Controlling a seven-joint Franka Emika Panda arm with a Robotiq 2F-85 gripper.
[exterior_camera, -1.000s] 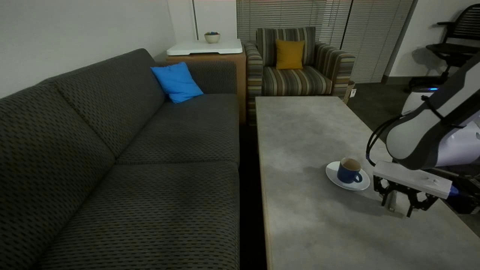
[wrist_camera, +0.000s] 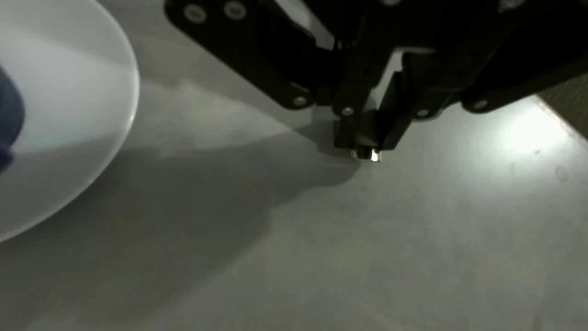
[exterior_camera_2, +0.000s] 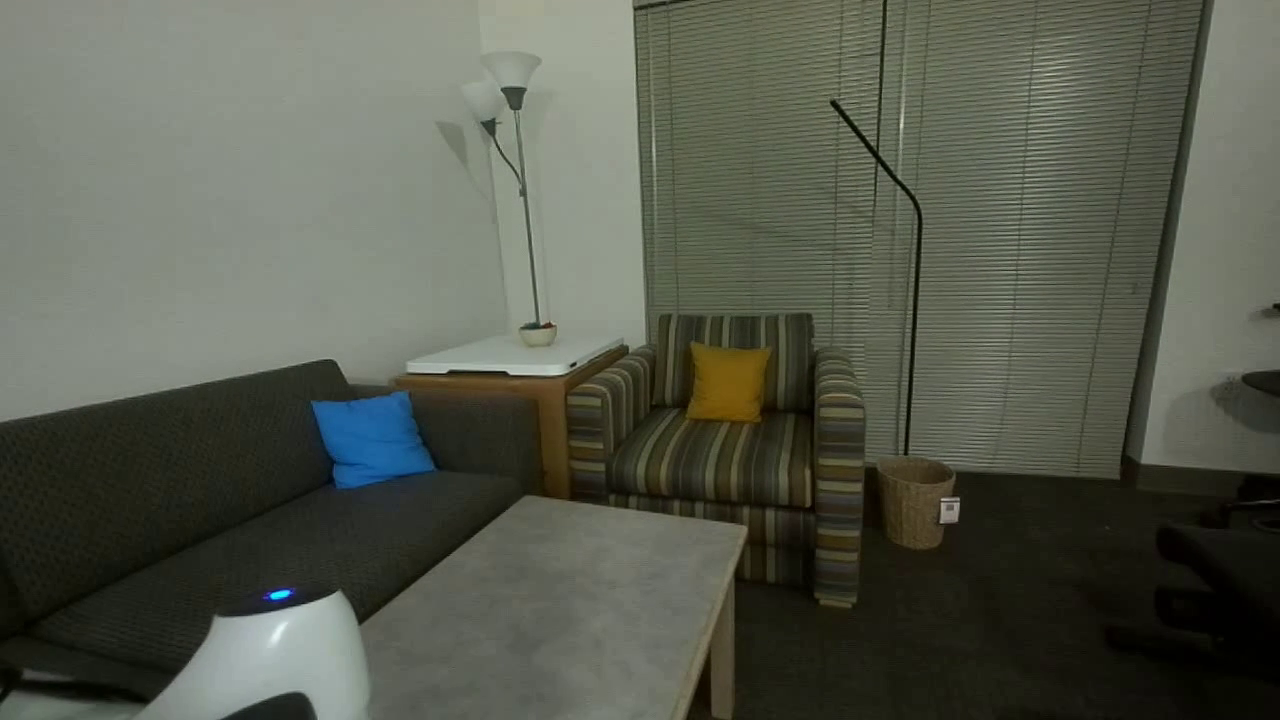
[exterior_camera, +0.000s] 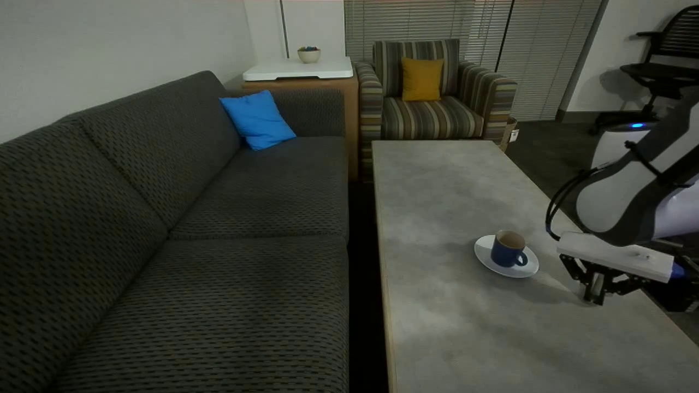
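Observation:
A dark blue mug (exterior_camera: 505, 252) with a brown inside stands upright on a white saucer (exterior_camera: 483, 251) on the grey table. To the right of the saucer, low over the tabletop, my gripper (exterior_camera: 594, 298) is shut on a small metallic object (exterior_camera: 598, 282) that I cannot identify. In the wrist view, the object's shiny tip (wrist_camera: 375, 155) pokes out below the closed fingers (wrist_camera: 345, 135); most of it is hidden. The saucer (wrist_camera: 91, 91) fills the left edge there, clear of the gripper, with only part of the mug (wrist_camera: 8, 113) showing.
The table (exterior_camera: 445, 190) is bare toward the armchair (exterior_camera: 429, 121) and in front of the saucer. Along its left side runs a dark sofa (exterior_camera: 275, 196) with a blue pillow (exterior_camera: 259, 120). The table's right edge lies close to the arm.
The gripper has closed from open onto the small metallic object. My arm has shifted slightly right, away from the saucer. The mug and saucer have not moved.

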